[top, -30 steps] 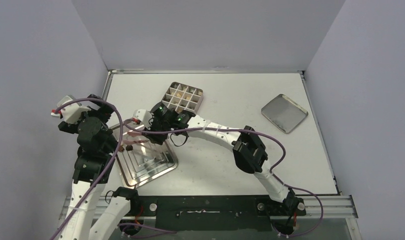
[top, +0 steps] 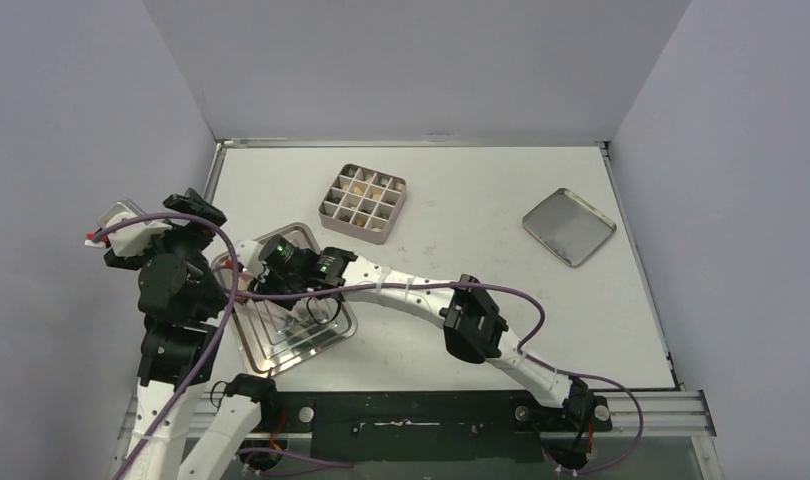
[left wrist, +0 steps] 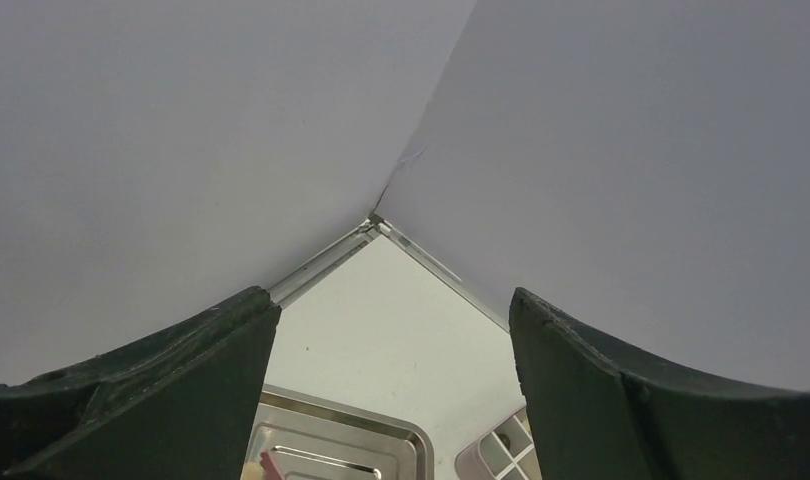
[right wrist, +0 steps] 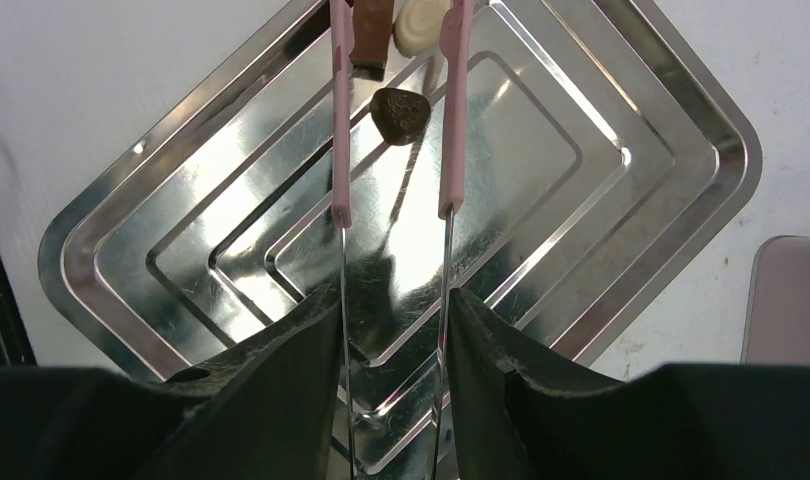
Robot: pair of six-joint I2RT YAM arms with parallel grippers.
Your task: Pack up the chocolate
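My right gripper is shut on metal tongs with pink tips (right wrist: 453, 140), which are parted over the steel tray (right wrist: 681, 190). Near and between the tips lie a dark chocolate piece (right wrist: 401, 115), a brown bar piece (right wrist: 371, 35) and a cream round piece (right wrist: 421, 22); none is visibly gripped. My left gripper is open and raised at the left side, nothing between its fingers. The compartment box (top: 371, 232) sits behind the tray, partly holding pieces; it also shows in the left wrist view.
An empty metal tray (top: 569, 225) lies at the right of the white table (top: 471, 200). Grey walls border the back and sides. The table's middle behind the right arm is clear.
My right gripper has moved left and toward the front with the tongs, over the tray. The left arm has shifted outward to the left and slightly toward the front.
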